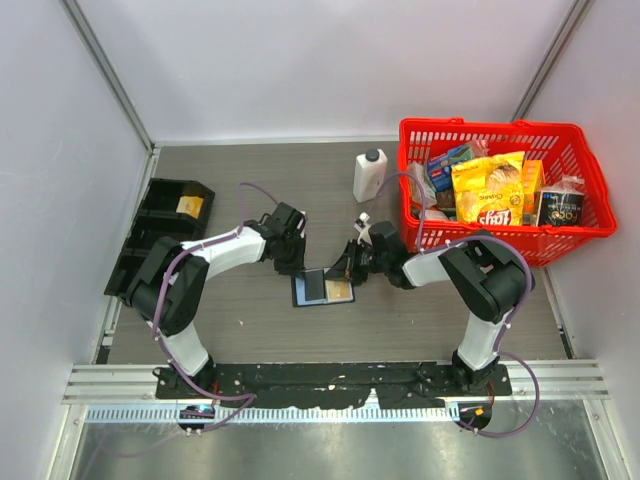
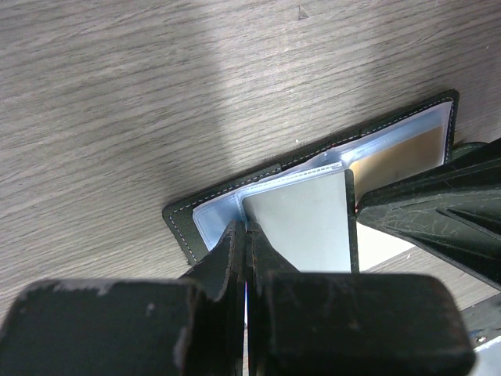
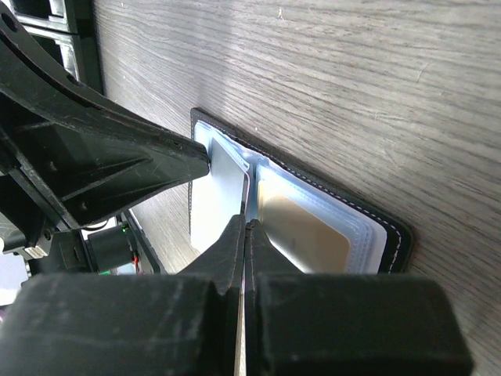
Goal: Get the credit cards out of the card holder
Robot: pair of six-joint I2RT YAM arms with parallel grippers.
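The card holder (image 1: 312,302) lies open on the table, black with a stitched border and clear sleeves. In the left wrist view a grey panel (image 2: 301,215) stands in its middle, with a tan card (image 2: 407,160) under plastic to the right. The tan card (image 3: 301,223) also shows in the right wrist view. My left gripper is shut over the holder's left part; whether any thin plastic is pinched cannot be seen. Over the middle, at the grey panel's edge, my right gripper is shut with nothing visible between its fingertips.
At the back right stands a red basket (image 1: 590,232) full of packaged goods. A white bottle (image 1: 369,177) is behind my right arm. A black compartment box (image 1: 150,222) sits at the left. Bare table surrounds the holder in front.
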